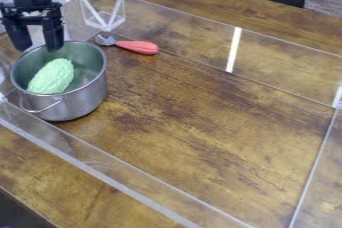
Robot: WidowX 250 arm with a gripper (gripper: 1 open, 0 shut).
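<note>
A steel pot (83, 100) stands at the left of the wooden table, holding a pale green oblong vegetable (51, 76). My black gripper (36, 41) is at the top left, its fingers pointing down just above the pot's back-left rim, open, with no object visible in it. Behind the pot lies a utensil with a red handle (139, 47) and a metal head.
A white wire-like stand (103, 14) is at the back, beside the utensil. Clear panels or strips with white tape (234, 50) border the work area. The middle and right of the table (227, 132) are bare.
</note>
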